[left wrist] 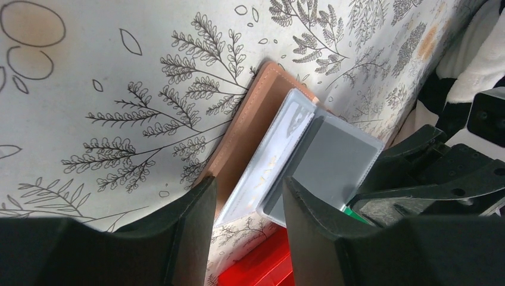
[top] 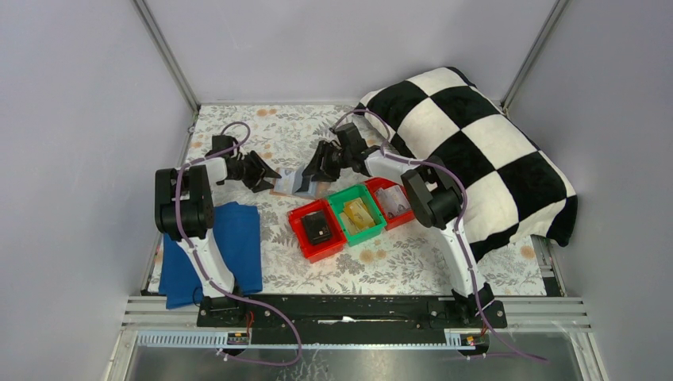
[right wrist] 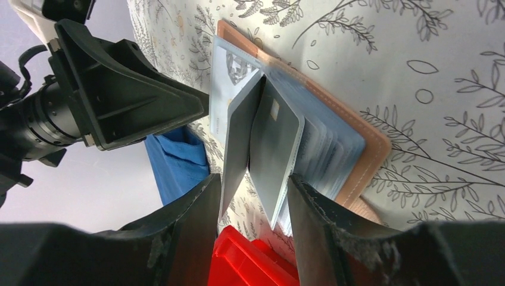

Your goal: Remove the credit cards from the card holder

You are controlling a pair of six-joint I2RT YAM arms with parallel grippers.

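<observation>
The card holder (top: 290, 183) lies opened out on the patterned cloth, its brown cover (left wrist: 245, 134) under clear plastic sleeves. A whitish sleeve page (left wrist: 271, 161) faces up on its left half. In the right wrist view, grey sleeve pages (right wrist: 274, 134) stand up and fan apart from the thicker stack (right wrist: 324, 140) on the right. My right gripper is open, its fingertips at the edges of these raised pages. My left gripper is also open, at the holder's left edge. Nothing is gripped there. A grey card with a small chip sits in one raised sleeve.
In front of the holder stand a red box (top: 323, 252) with a black item (top: 316, 227), a green box (top: 368, 236) with yellowish items and another red box (top: 401, 219). A blue cloth (top: 238, 254) lies at left; a checkered cushion (top: 468, 143) fills the right.
</observation>
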